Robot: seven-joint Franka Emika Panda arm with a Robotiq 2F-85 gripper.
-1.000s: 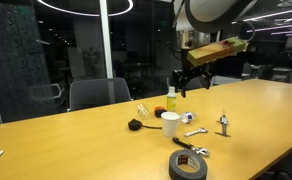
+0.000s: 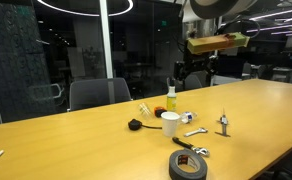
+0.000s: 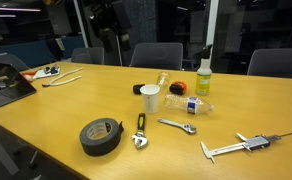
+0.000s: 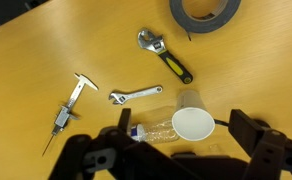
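Observation:
My gripper (image 2: 194, 77) hangs high above the table, its fingers open. In the wrist view the two dark fingers (image 4: 244, 128) stand wide apart with nothing held between them. Below, a white cup (image 4: 193, 122) stands upright on the table, with a clear plastic bottle (image 3: 189, 105) lying beside it. An adjustable wrench with a black and yellow handle (image 4: 173, 64), a smaller silver wrench (image 4: 136, 94), a caliper (image 4: 69, 105) and a roll of black tape (image 3: 101, 136) lie apart on the table.
Behind the cup stand a yellow-green spray bottle (image 3: 204, 76) and an orange-and-black tape measure (image 3: 178, 89). At the far left in exterior view 2 are pale tongs (image 3: 61, 80) and a dark flat object (image 3: 8, 92). The wooden table (image 2: 56, 150) is largely bare on its left side.
Over the last second my gripper has risen slightly above the table. The objects on the table have not moved.

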